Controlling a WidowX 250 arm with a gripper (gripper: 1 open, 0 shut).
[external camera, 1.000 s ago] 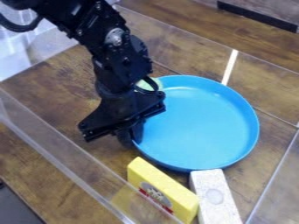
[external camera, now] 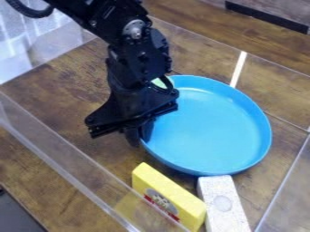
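My black gripper [external camera: 130,127] is down at the left rim of a blue plate [external camera: 212,127], its fingers pointing toward the wooden table. It looks shut; whether anything sits between the fingertips is hidden. A small pale green item [external camera: 159,83] shows behind the gripper at the plate's upper left, mostly hidden.
A yellow box [external camera: 169,195] and a white block [external camera: 222,201] lie in front of the plate. Clear panels edge the work area at the lower left and right. Bare wooden table [external camera: 61,91] is free to the left and back.
My gripper has shifted slightly upward in the view from where it was a second ago. The plate and boxes look essentially unchanged.
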